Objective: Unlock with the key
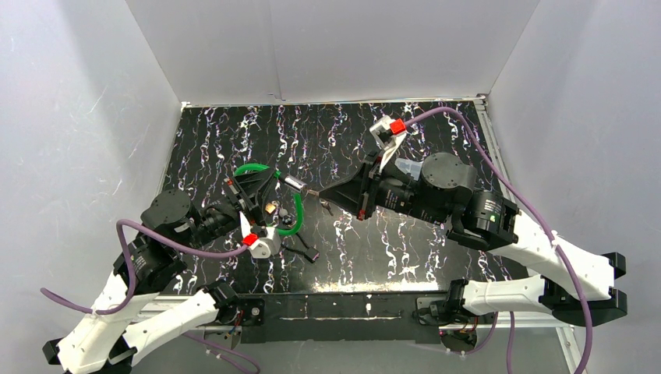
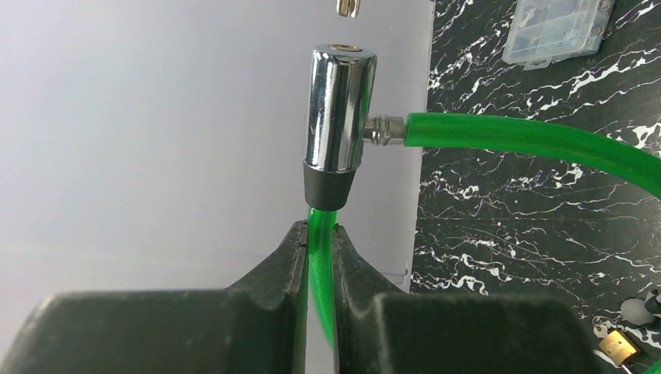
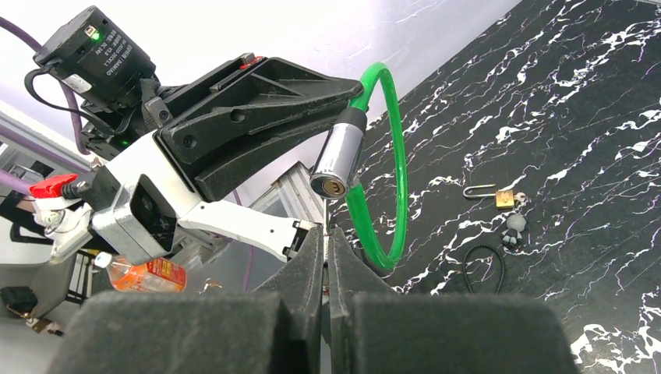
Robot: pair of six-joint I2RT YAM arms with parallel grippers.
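Note:
The cable lock has a chrome cylinder (image 2: 337, 109) with a black collar and a green cable (image 2: 530, 134). My left gripper is shut on the green cable just behind that collar, holding the lock off the table. The keyhole face (image 3: 334, 188) points towards my right gripper. That gripper is shut on a thin metal key (image 3: 326, 212), whose shaft juts out past the fingertips. In the left wrist view the key's end (image 2: 348, 7) hangs just off the keyhole face, with a small gap, slightly to one side of the hole's middle.
On the black marbled table lie an open brass padlock (image 3: 504, 199), a small grey figure (image 3: 513, 231) and a dark strap (image 1: 309, 253). Another key (image 1: 326, 206) hangs from my right gripper. A clear plastic box (image 2: 555, 31) rests farther right. Much of the tabletop is free.

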